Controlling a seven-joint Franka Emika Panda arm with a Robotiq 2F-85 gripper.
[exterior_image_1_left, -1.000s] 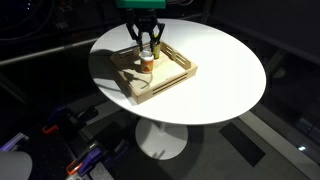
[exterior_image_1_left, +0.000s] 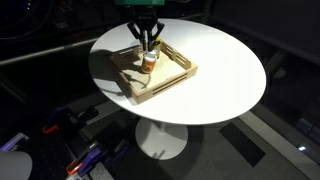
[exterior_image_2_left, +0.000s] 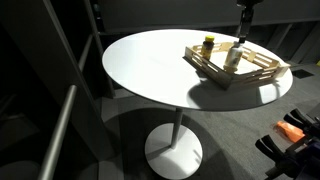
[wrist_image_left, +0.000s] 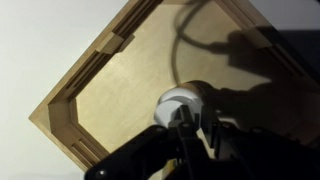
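Observation:
An orange-labelled bottle with a white cap (exterior_image_1_left: 149, 63) leans to one side inside the wooden tray (exterior_image_1_left: 165, 88). My gripper (exterior_image_1_left: 149, 45) points down from above and is shut on the top of this bottle. From the other side, the same bottle (exterior_image_2_left: 234, 57) shows pale below the fingers. In the wrist view its round white cap (wrist_image_left: 176, 103) lies at the dark fingertips, which partly cover it. Whether the bottle's base touches the tray floor cannot be told.
A second bottle with a yellow cap (exterior_image_2_left: 208, 46) stands close by, near the tray's slatted wall (exterior_image_2_left: 210, 72). The white round table (exterior_image_1_left: 225, 70) is clear beyond the tray.
The gripper and the white-capped bottle have shifted very slightly to the right in exterior view 1. The tray has stayed where it was.

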